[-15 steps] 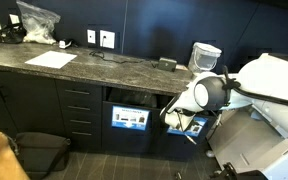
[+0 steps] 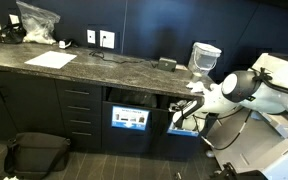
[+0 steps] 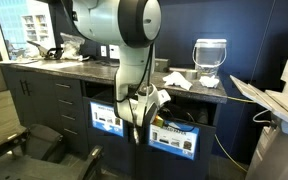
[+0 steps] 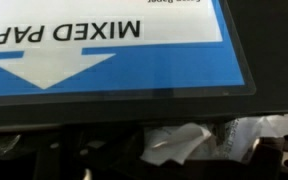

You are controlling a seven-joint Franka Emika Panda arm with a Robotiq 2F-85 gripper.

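The gripper is open in the wrist view, its dark fingers at the lower left and lower right. Between them, inside a dark opening, shows a crumpled white piece (image 4: 174,142); whether they touch it cannot be made out. A bin front with a blue-and-white "MIXED PAPER" sign (image 4: 109,60) fills the upper part, upside down. Clear plastic (image 4: 246,132) shows at the right of the opening. In the exterior views the white arm (image 3: 134,65) reaches down to the right-hand bin, whose sign (image 3: 174,138) is partly covered.
A second signed bin (image 2: 129,117) stands to the left. Above runs the dark counter (image 2: 119,72), bearing a clear tub (image 2: 204,57), a black box (image 2: 167,64) and white paper (image 2: 51,59). A black bag (image 2: 37,153) lies on the otherwise mostly bare floor.
The arm's end has shifted slightly right. A skin-coloured shape at the lower left, present one second ago, is gone.
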